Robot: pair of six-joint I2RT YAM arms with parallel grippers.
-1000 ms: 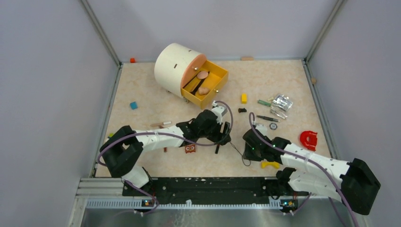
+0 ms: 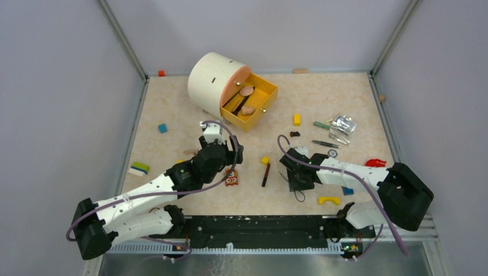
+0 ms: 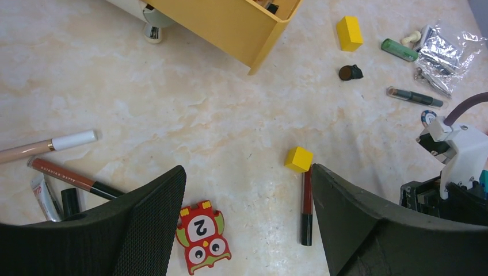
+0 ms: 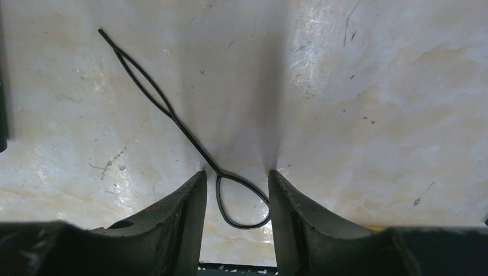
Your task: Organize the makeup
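A white drum-shaped organizer [image 2: 210,80] stands at the back with its yellow drawer [image 2: 262,98] out, brushes inside. My left gripper is open above the table, over an owl card [image 3: 201,236]. Below it lie a lip gloss [image 3: 63,172], a light tube [image 3: 34,149], a small silver tube [image 3: 45,198] and a dark red pencil [image 3: 306,213]. My right gripper is part open, low over a thin black looped cord [image 4: 195,144], whose loop lies between and under its fingertips.
Yellow blocks [image 3: 349,33], a green bottle [image 3: 398,49], a clear bag [image 3: 443,52], a dark pen [image 3: 414,95] and a red object [image 2: 375,163] lie around the table. The back left is fairly clear.
My left arm has pulled back leftward from above the cord. My right gripper has moved slightly left and up the table, over the cord.
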